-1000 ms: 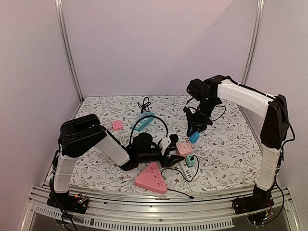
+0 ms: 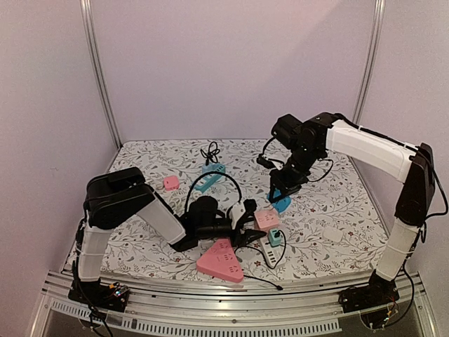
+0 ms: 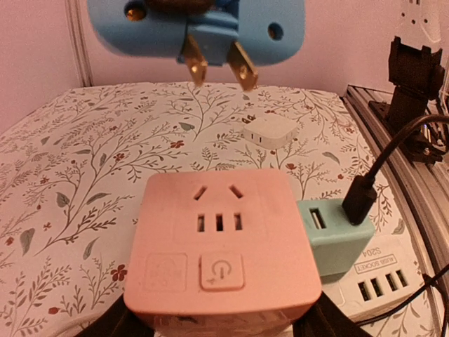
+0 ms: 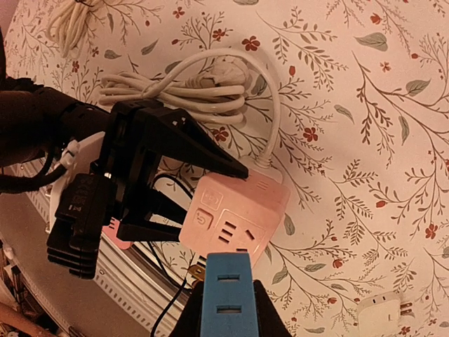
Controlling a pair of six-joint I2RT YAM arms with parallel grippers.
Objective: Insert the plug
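My left gripper (image 2: pixel 249 225) is shut on a pink socket cube (image 3: pixel 221 246), whose slotted face with a power button faces up. My right gripper (image 2: pixel 279 189) is shut on a blue plug (image 4: pixel 228 295), held just above the cube. In the left wrist view the plug's body (image 3: pixel 130 31) hangs over the cube with two brass prongs pointing down, above and beyond its slots and apart from them. In the right wrist view the blue body covers most of the prongs.
A white power strip (image 3: pixel 379 274) with a mint adapter (image 3: pixel 330 246) lies beside the cube. A pink triangular strip (image 2: pixel 219 263) is at the front, a teal strip (image 2: pixel 210 179) and small pink block (image 2: pixel 170 182) behind. A white charger (image 4: pixel 379 312) lies on the right.
The pink cube in my left gripper has shifted slightly left and down in the top view. My right gripper, holding the blue plug, has also moved left.
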